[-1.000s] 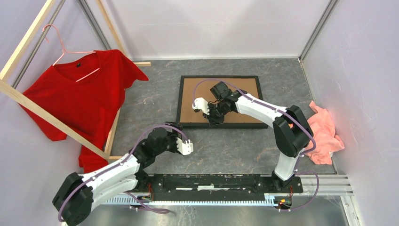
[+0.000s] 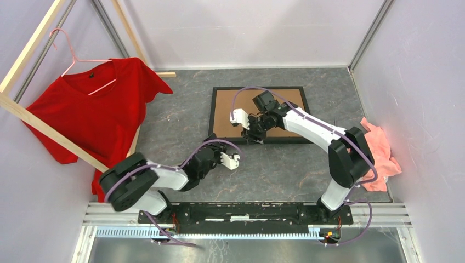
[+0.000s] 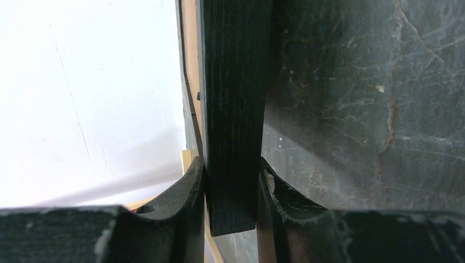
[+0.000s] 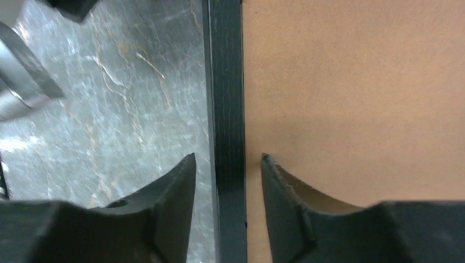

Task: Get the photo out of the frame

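The black picture frame point(image 2: 214, 107) lies with its brown backing point(image 2: 225, 104) facing up; no photo shows. At its near left corner, my left gripper is shut on the black bar point(image 3: 233, 82), one finger on each side. My right gripper stands part open astride the near bar point(image 4: 227, 93), toward its middle, with gaps between its fingers and the bar. From above, the right arm covers part of the backing.
A red shirt point(image 2: 104, 98) hangs from a wooden rack point(image 2: 55, 134) at the left. Pink cloth point(image 2: 378, 153) lies crumpled by the right wall. Grey tabletop point(image 2: 263, 178) is bare in front of the frame.
My left gripper has moved back and right onto the frame's corner. The frame's near edge now appears farther back, and the right arm has shifted slightly right and back.
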